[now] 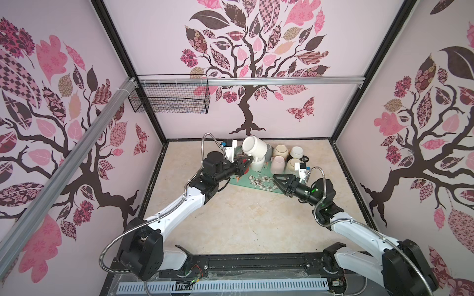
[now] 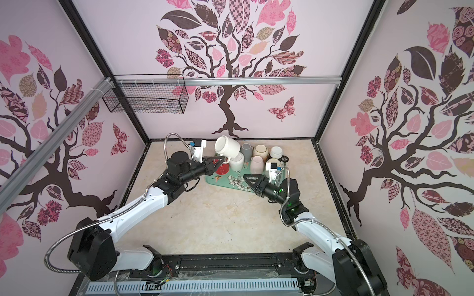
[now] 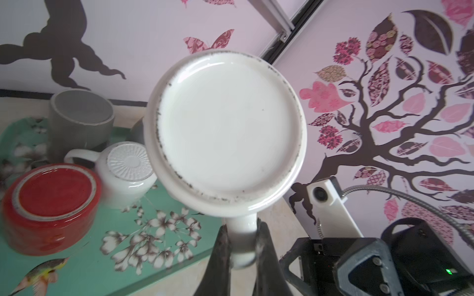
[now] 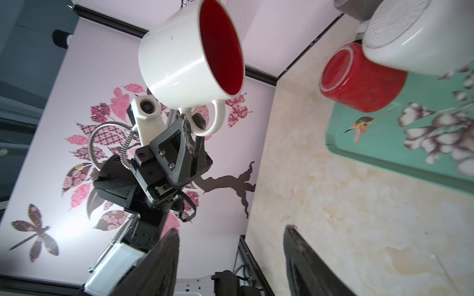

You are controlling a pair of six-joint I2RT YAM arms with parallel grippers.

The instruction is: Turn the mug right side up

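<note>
A white mug with a red interior is raised above the tray, tipped on its side with its opening sideways and handle downward; in the left wrist view its white base (image 3: 227, 129) faces the camera. My left gripper is shut on that handle. My right gripper stands part open with nothing between its fingers, low over the front right of the tray (image 2: 222, 181), to the right of the lifted mug (image 1: 254, 146).
Several upturned or standing mugs crowd the green tray, among them a red one (image 3: 51, 207), a grey one (image 3: 81, 118) and a pink one (image 1: 277, 165). The front of the table (image 1: 256, 222) is clear. A wire basket (image 1: 167, 96) hangs at the back left.
</note>
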